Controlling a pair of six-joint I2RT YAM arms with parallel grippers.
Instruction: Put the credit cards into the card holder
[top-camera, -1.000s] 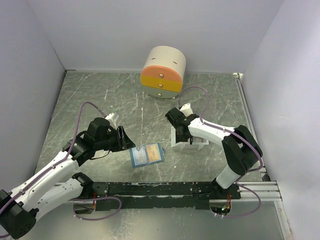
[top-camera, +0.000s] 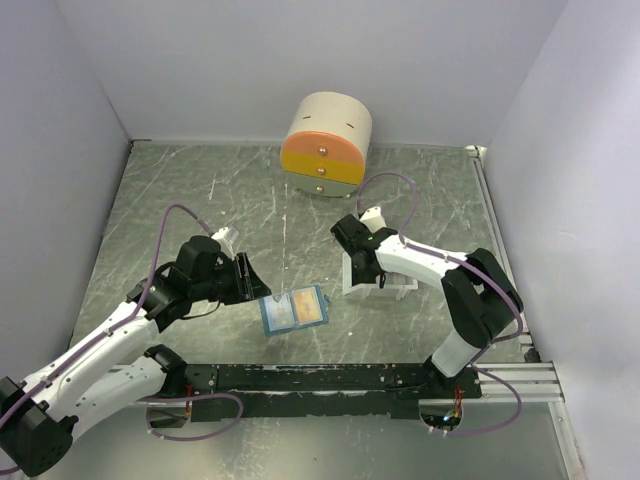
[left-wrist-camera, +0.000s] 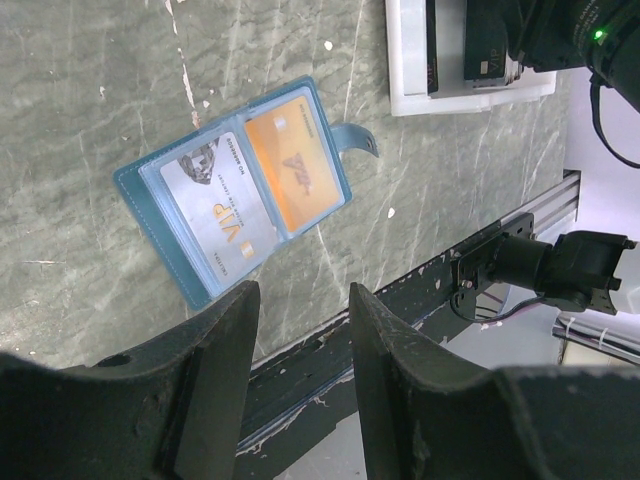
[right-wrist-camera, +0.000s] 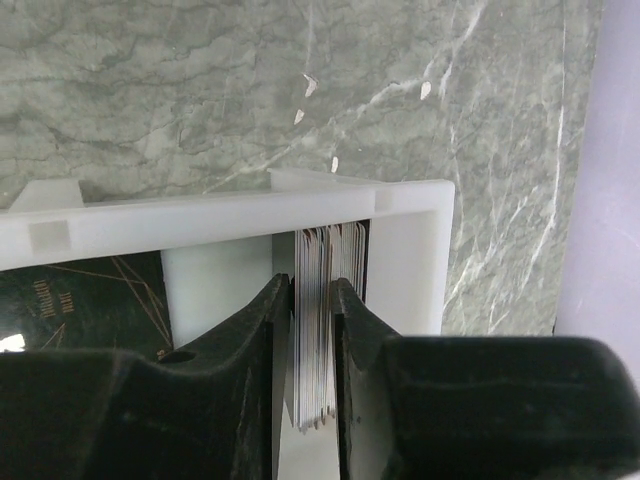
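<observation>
The blue card holder (left-wrist-camera: 167, 235) lies open on the table, with a white VIP card (left-wrist-camera: 222, 210) in one pocket and an orange card (left-wrist-camera: 295, 160) in the other. My left gripper is open and empty beside the holder's near left edge. In the right wrist view, a stack of thin cards (right-wrist-camera: 313, 300) stands on edge inside a white box (right-wrist-camera: 200, 222). My right gripper reaches into that box, its fingers (right-wrist-camera: 275, 305) part open around some of the cards. Whether both fingers touch a card cannot be seen.
A dark card (right-wrist-camera: 90, 300) lies in another compartment of the white box. The box wall rises close in front of the right fingers. At the back stands a rounded drawer cabinet (top-camera: 328, 140). Bare table surrounds the holder.
</observation>
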